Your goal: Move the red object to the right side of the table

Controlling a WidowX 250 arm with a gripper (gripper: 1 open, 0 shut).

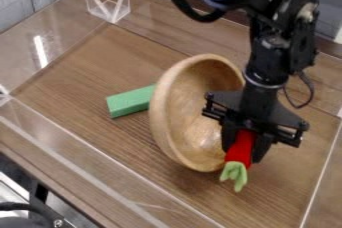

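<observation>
The red object (242, 148), with a pale green end, hangs tilted from my gripper (241, 137), which is shut on it. It is in the right half of the camera view, just right of the wooden bowl's near edge. The bowl (174, 117) stands tipped steeply on its side, its rim close against the gripper. The black fingers cover the upper part of the red object. Whether the red object touches the table or the bowl, I cannot tell.
A green block (130, 102) lies left of the bowl, and a white wire-like stand (107, 4) is at the far left. A black cable (30, 212) lies at the near left corner. Bare table (287, 177) extends to the right.
</observation>
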